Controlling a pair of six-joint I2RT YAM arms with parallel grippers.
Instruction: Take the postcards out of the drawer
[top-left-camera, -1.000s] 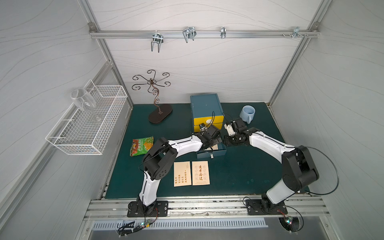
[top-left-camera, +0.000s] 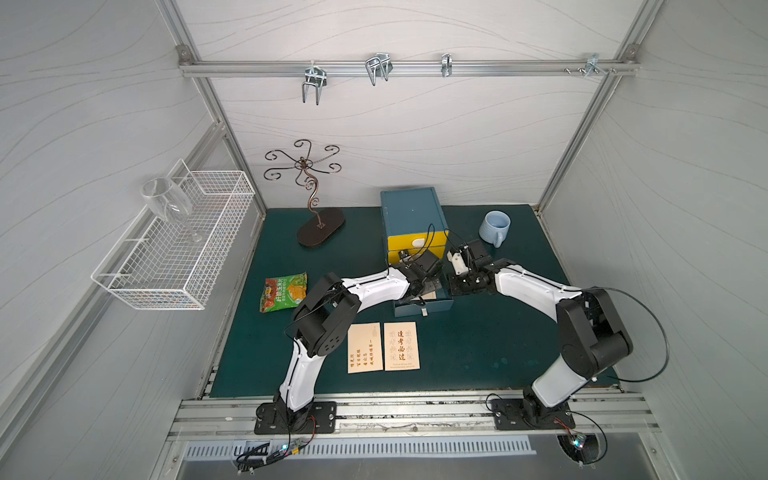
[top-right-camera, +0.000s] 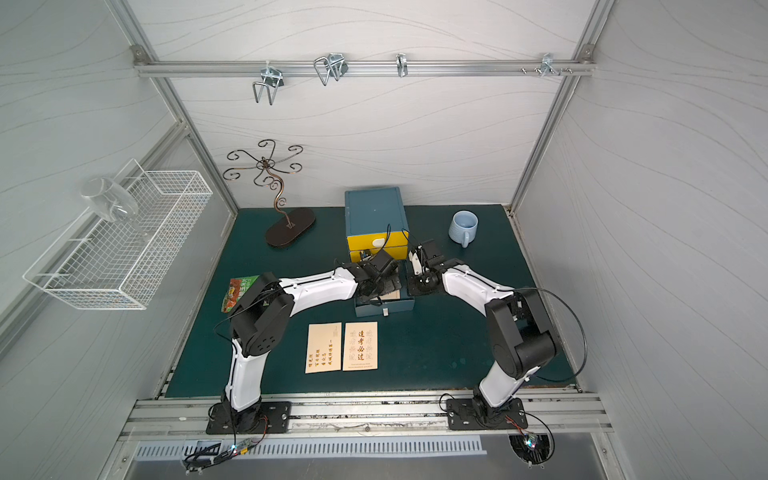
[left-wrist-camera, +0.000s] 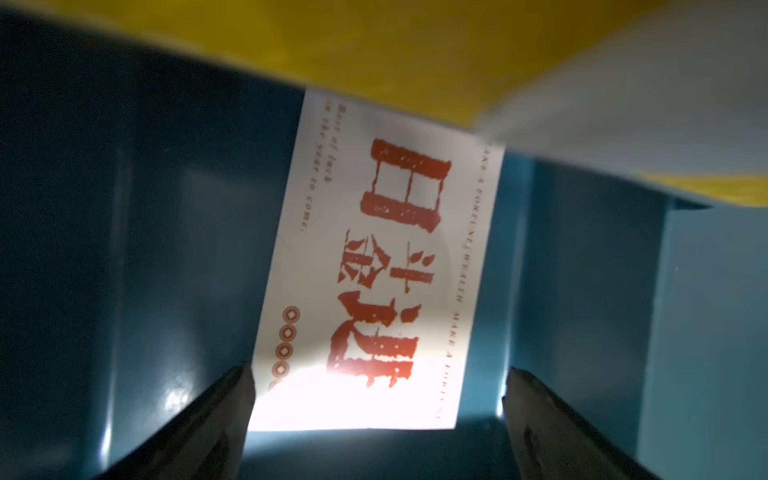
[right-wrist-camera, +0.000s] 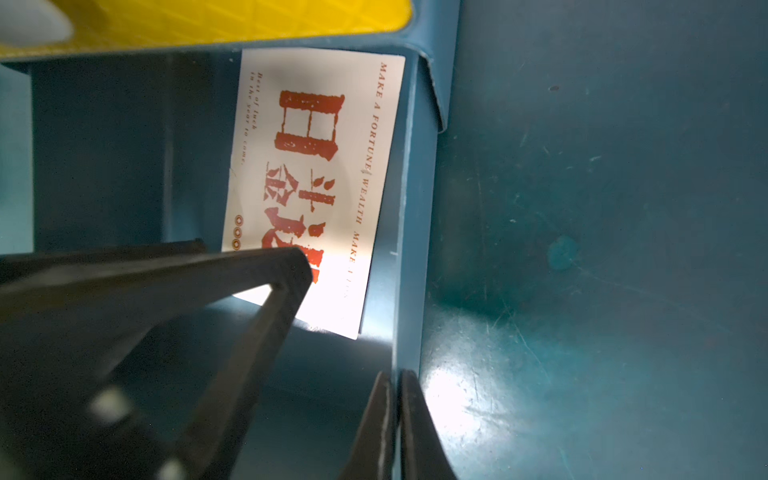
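Observation:
A white postcard with red characters (left-wrist-camera: 380, 264) lies flat inside the pulled-out blue drawer (top-left-camera: 436, 307). My left gripper is open above it, one finger towards each long side of the card, nothing between them. The right wrist view shows the same postcard (right-wrist-camera: 312, 144), its lower left hidden by the left gripper's dark fingers (right-wrist-camera: 240, 280). My right gripper is shut at the drawer's right side, its fingertips meeting on the thin rim of that wall. Two other postcards (top-left-camera: 365, 348) (top-left-camera: 401, 346) lie side by side on the table in front.
Behind the drawer stands the blue and yellow cabinet (top-left-camera: 409, 209), overhanging the card's far end. A blue mug (top-left-camera: 495, 227) is to its right. A snack packet (top-left-camera: 284, 292) and a metal stand (top-left-camera: 321, 227) sit to the left. The table's right front is clear.
The right arm has shifted slightly left against the drawer's side. My left gripper has moved only a little over the drawer. The postcards on the table have not moved.

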